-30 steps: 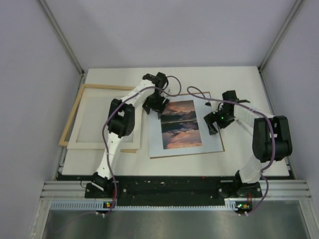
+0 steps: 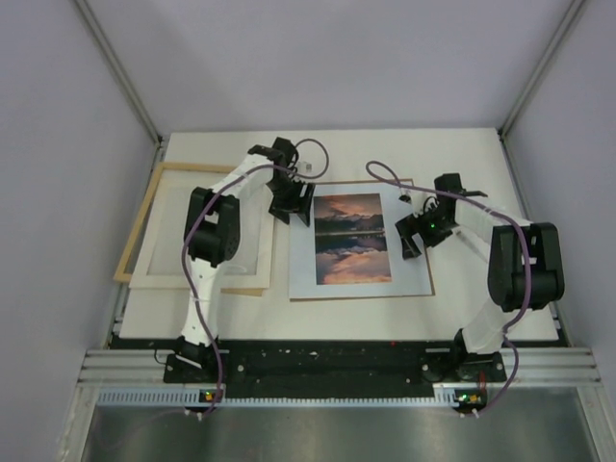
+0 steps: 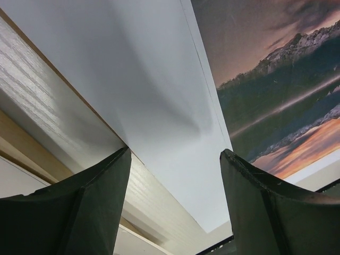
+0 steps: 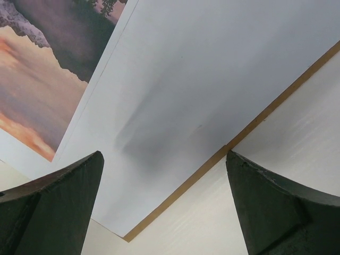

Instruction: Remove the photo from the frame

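Observation:
In the top view the landscape photo [image 2: 351, 239] lies on a white mat [image 2: 404, 279] over a brown backing board at the table's middle. My left gripper [image 2: 294, 214] stands open at the mat's left edge; in the left wrist view its fingertips straddle that edge, with nothing held. My right gripper [image 2: 414, 243] is open at the mat's right edge; in the right wrist view its fingertips sit either side over the white margin and the brown rim, nothing held.
An empty wooden frame [image 2: 144, 223] with a glazed, white-bordered panel lies to the left, partly under the left arm. The table [image 2: 337, 327] is clear in front of and behind the board.
Since a second ago my left gripper moved left to the board's edge, and the board with the photo turned slightly to lie straighter. The right gripper shifted slightly right.

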